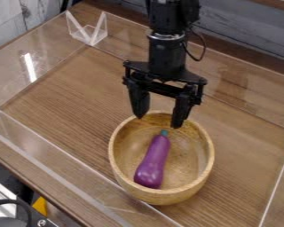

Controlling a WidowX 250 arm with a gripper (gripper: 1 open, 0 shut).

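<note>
My black gripper (161, 101) hangs above the back part of a tan oval bowl (199, 160), its two fingers spread open with nothing visible between them. A purple eggplant-like object (152, 166) with a small green tip lies in the bowl, below the gripper and apart from it, pointing lengthwise toward the back.
The wooden table (57, 106) is largely clear to the left and right of the bowl. A clear angular object (88, 32) stands at the back left. A black cable (14, 207) lies at the bottom left corner.
</note>
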